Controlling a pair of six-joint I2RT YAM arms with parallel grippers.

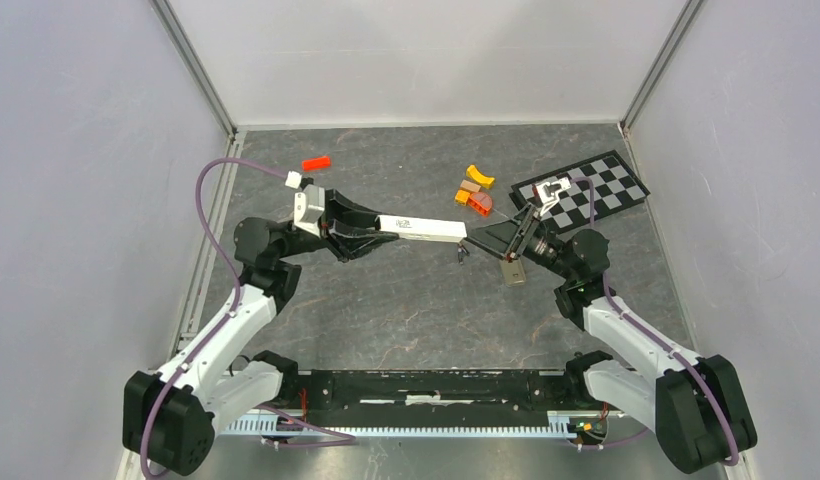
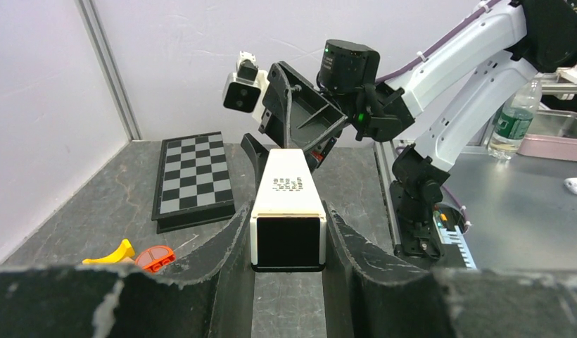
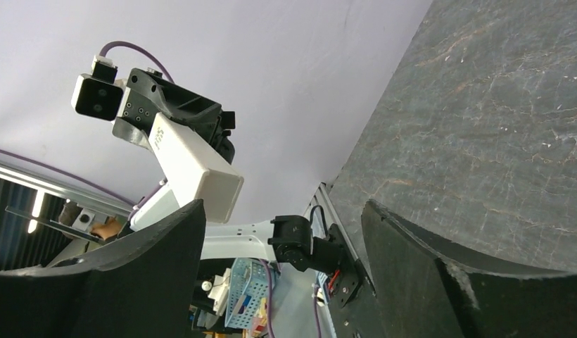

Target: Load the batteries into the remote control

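The white remote control [image 1: 422,229] is held level above the table, its left end gripped by my left gripper [image 1: 388,228], which is shut on it. Small print shows on the face of the remote [image 2: 288,184] in the left wrist view, and its dark near end faces that camera. My right gripper [image 1: 469,240] is open close by the remote's free right end. In the right wrist view, that end of the remote [image 3: 222,191] appears beside the left fingertip, not between the fingers. Small dark pieces [image 1: 463,252], perhaps batteries, lie below the remote's right end.
A black-and-white checkerboard [image 1: 580,192] lies at back right. Yellow and orange toy pieces [image 1: 478,203] sit left of it, and a red-orange block [image 1: 316,163] at back left. A tan flat piece [image 1: 513,272] is under the right gripper. The front-centre table is clear.
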